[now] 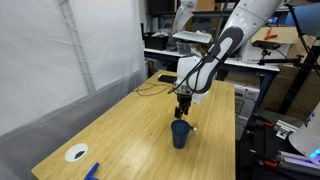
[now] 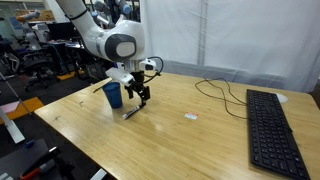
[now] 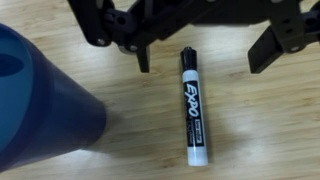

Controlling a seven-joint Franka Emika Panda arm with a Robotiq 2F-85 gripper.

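Observation:
A black-and-white Expo marker [image 3: 193,110] lies on the wooden table, its black cap end under the gap between my fingers in the wrist view. My gripper stands open above it, with nothing between the fingers. A dark blue cup [image 3: 45,100] stands upright beside the marker, at the left of the wrist view. From the second exterior view, the marker [image 2: 134,112] lies to the right of the cup [image 2: 114,95], and my gripper [image 2: 139,97] hovers close over the table there. The cup's inside is mostly hidden.
A black keyboard [image 2: 277,133] lies on the table with a cable [image 2: 222,89] near it. A blue object [image 1: 92,171] and a white disc [image 1: 76,152] are at the far left. The table's middle has a small red-and-white item on it in the second exterior view.

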